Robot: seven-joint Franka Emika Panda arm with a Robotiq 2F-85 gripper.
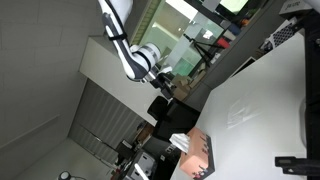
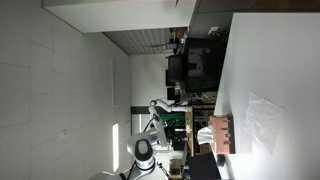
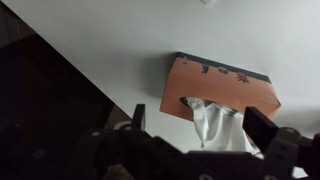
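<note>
An orange tissue box [image 3: 225, 85] with a dark side rests on the white table, a white tissue [image 3: 217, 125] sticking out of its slot. In exterior view 1 the box [image 1: 196, 155] sits near the table's edge, and in exterior view 2 the box [image 2: 221, 135] shows there too. My gripper is open, its dark fingers spread on either side of the tissue in the wrist image, with nothing seen held. Exterior view 1 has the gripper [image 1: 164, 86] up in the air, well apart from the box.
A crumpled clear plastic sheet [image 2: 263, 121] lies flat on the table, beside the box. Most of the white tabletop [image 1: 250, 150] is bare. Dark chairs [image 2: 202, 65] stand beyond the table's edge.
</note>
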